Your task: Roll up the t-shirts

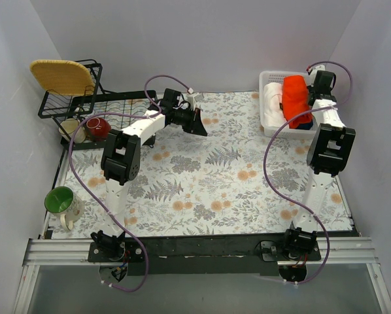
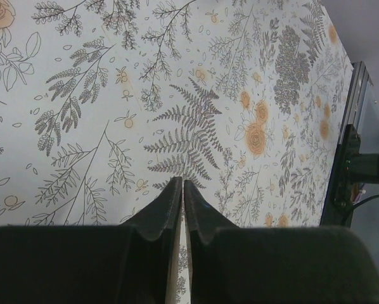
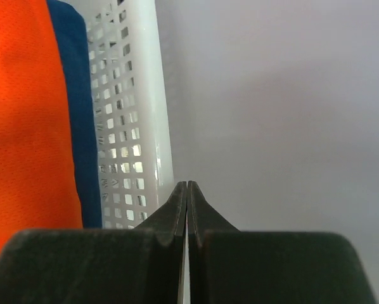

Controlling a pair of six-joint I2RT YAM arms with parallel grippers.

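In the top view, a white basket (image 1: pixel 268 129) at the back right holds a white rolled cloth (image 1: pixel 273 104), an orange cloth (image 1: pixel 295 98) and a dark blue one (image 1: pixel 305 125). The right wrist view shows the orange cloth (image 3: pixel 28 126) lying against the blue cloth (image 3: pixel 80 120) inside the basket's perforated wall (image 3: pixel 153 95). My right gripper is shut at the basket's right rim, no cloth between its fingers. My left gripper is shut and empty above the bare patterned tabletop; from above, the left gripper (image 1: pixel 199 124) points right from beside the rack.
A black dish rack (image 1: pixel 125 104) with a red mug (image 1: pixel 99 127) and a cream mug (image 1: pixel 72 130) stands at the back left. Near the left edge sits a cup with a green inside (image 1: pixel 60 200). The patterned table middle (image 1: pixel 208 176) is clear.
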